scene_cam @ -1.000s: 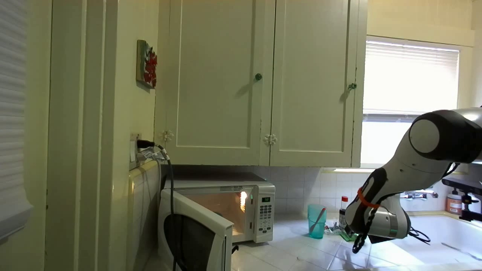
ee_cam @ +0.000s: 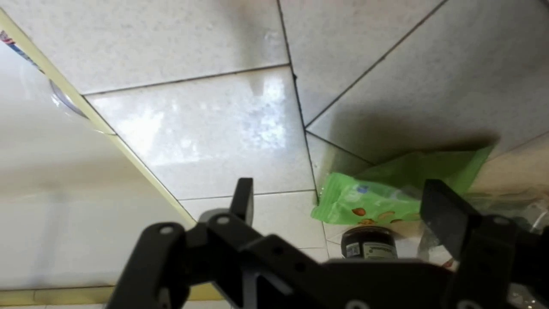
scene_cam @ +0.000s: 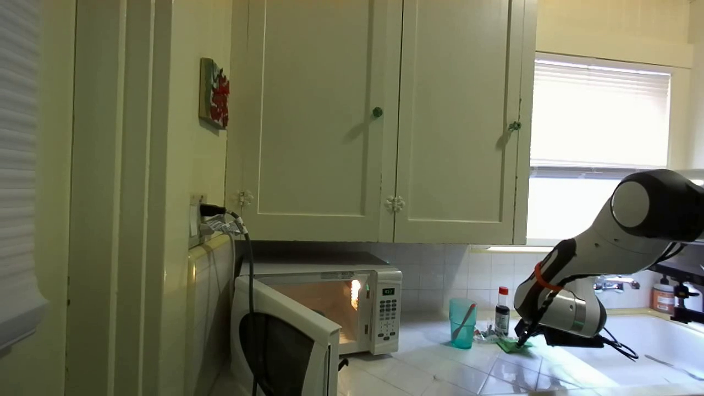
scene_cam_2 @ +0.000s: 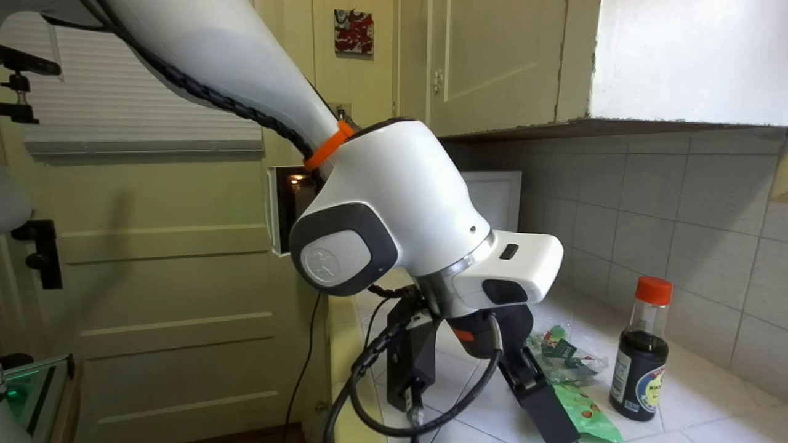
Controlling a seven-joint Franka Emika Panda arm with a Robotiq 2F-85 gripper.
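My gripper stands open over the tiled counter, its fingers wide apart and nothing held. A green packet (ee_cam: 378,201) with nuts pictured on it lies on the counter, nearer the right-hand finger (ee_cam: 443,211) in the wrist view; that finger hides part of it. In exterior view 2, one finger (scene_cam_2: 543,410) reaches down in front of the packet (scene_cam_2: 587,417). Whether they touch cannot be told. A dark sauce bottle (scene_cam_2: 641,369) with a red cap stands upright beside the packet.
Clear crinkled wrapping (scene_cam_2: 565,362) lies by the packet. A teal cup (scene_cam: 462,323) holding a red-handled item stands left of the bottle. Farther left is a lit microwave (scene_cam: 384,310), its door (scene_cam: 333,356) open. The sink (scene_cam: 650,336) borders the counter on the right.
In exterior view 1, the arm has shifted slightly right, and its wrist has turned. A fingertip now shows by the green packet, and more of the bottle is visible.
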